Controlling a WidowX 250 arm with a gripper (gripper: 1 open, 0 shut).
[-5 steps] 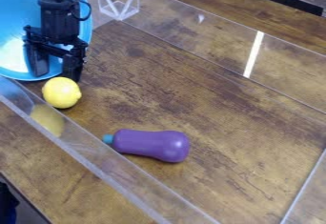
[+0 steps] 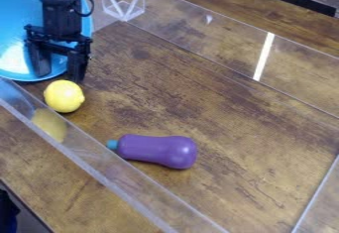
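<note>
My black gripper point(image 2: 57, 57) hangs at the top left over a light blue round plate or bowl point(image 2: 16, 34), its fingers open and low by the near right edge of it. Just in front of it a yellow lemon-like object point(image 2: 63, 96) rests on the wooden floor of the enclosure. A purple eggplant-like toy point(image 2: 159, 150) with a teal tip lies lower down, apart from both.
Clear plastic walls point(image 2: 133, 187) bound the area on the near left, the back and the right. The middle and right of the wooden surface point(image 2: 225, 108) are bare.
My gripper has shifted very slightly over the blue dish; the yellow object and the purple toy have stayed in place.
</note>
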